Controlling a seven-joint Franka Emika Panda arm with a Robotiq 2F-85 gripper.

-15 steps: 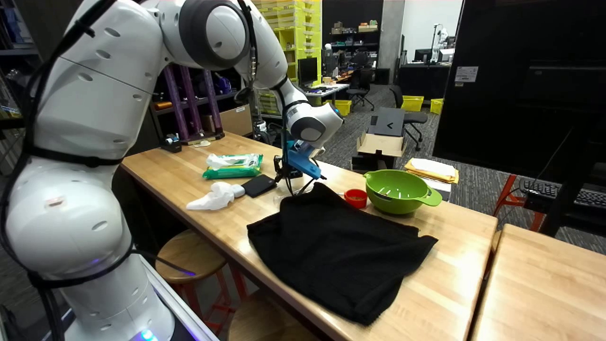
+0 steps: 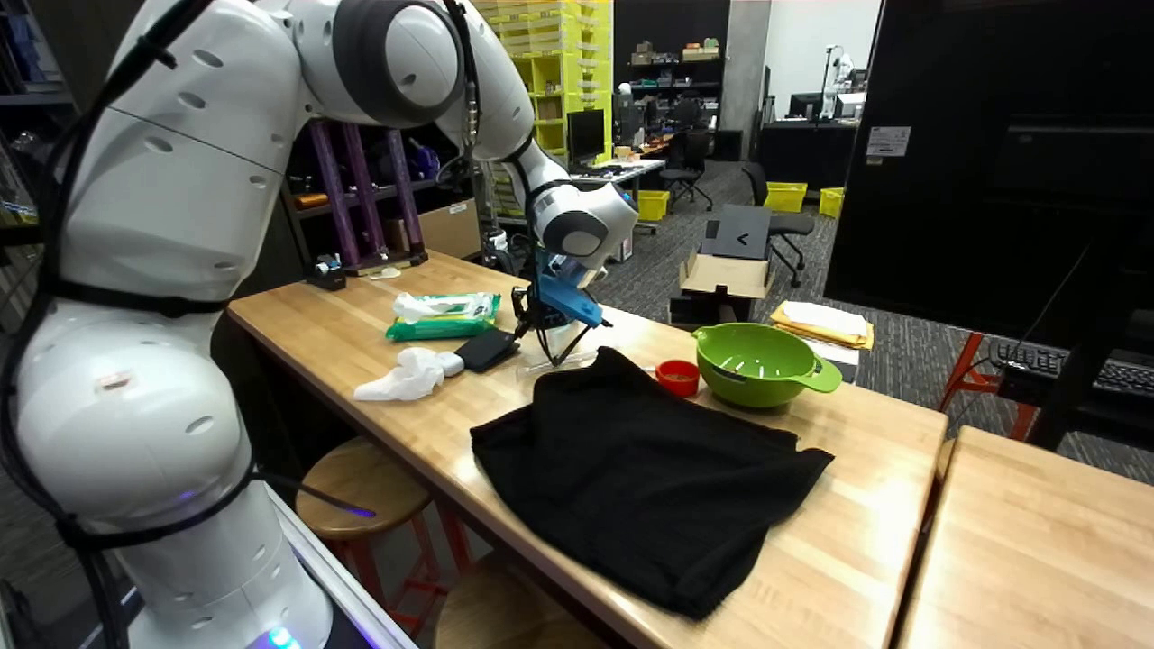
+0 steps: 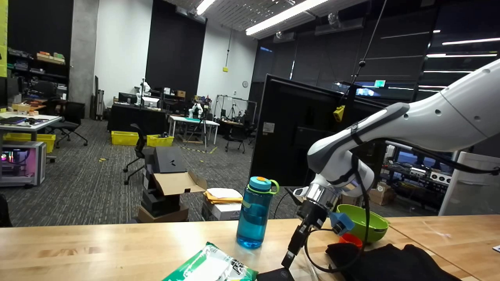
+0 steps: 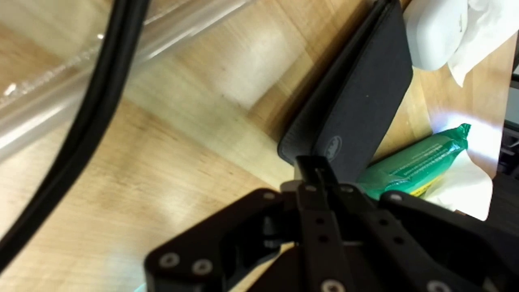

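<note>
A black wallet-like folder (image 4: 367, 97) with a small round emblem lies on the wooden table, its two leaves slightly spread. My gripper is shut, its tips overlapping the wallet's near corner in the wrist view. No part of the wallet shows clearly between the fingers, and whether they touch it is hard to tell. In exterior view 2, the gripper (image 3: 287, 261) points down right beside the wallet (image 3: 276, 275). Exterior view 1 shows the wallet (image 2: 488, 351) left of the gripper, which is partly hidden by cables.
Close to the wallet are a white case (image 4: 433, 34), crumpled tissue (image 2: 402, 379) and a green wipes pack (image 2: 444, 324). A clear plastic item (image 4: 53, 92) lies opposite. Black cloth (image 2: 649, 465), a red cup (image 2: 678, 377), a green colander (image 2: 757, 364) and a blue bottle (image 3: 254, 215) also stand around.
The arm and gripper have shifted slightly left in exterior view 1. The wallet has slid a little the same way, closer to the white case. Other objects appear unmoved.
</note>
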